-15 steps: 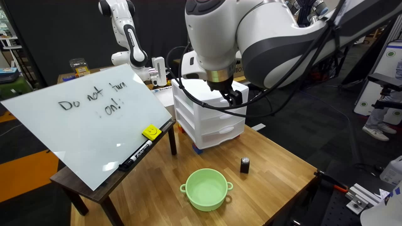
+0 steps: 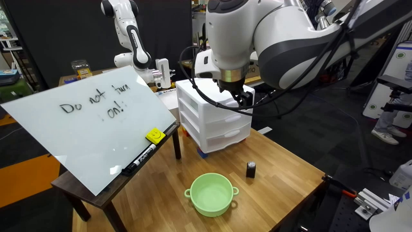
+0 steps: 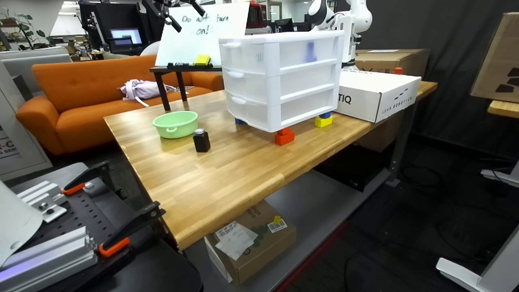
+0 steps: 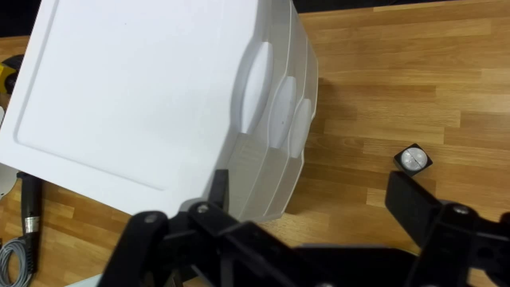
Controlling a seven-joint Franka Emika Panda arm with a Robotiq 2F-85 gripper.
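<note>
My gripper stands open, its black fingers wide apart with nothing between them. In exterior view 1 the gripper [image 2: 244,98] hangs high in front of the white drawer unit [image 2: 228,127]. All the drawers of that unit look closed; their handles show in the wrist view. Out on the table stands a small black shaker with a silver top [image 2: 251,169], upright; seen from above, the shaker [image 4: 412,159] lies beyond the right finger. The light green bowl with two handles [image 2: 211,194] sits empty nearer the front.
A whiteboard [image 2: 92,116] leans on a dark stand left of the bowl, with a yellow eraser [image 2: 155,135] and a marker [image 2: 144,154] on its ledge. Coloured blocks [image 3: 284,136] sit beneath the drawer unit. Bare wood surrounds the shaker.
In exterior view 1 my arm and gripper have shifted to the right and slightly upward. The shaker, bowl and drawer unit have stayed where they were.
</note>
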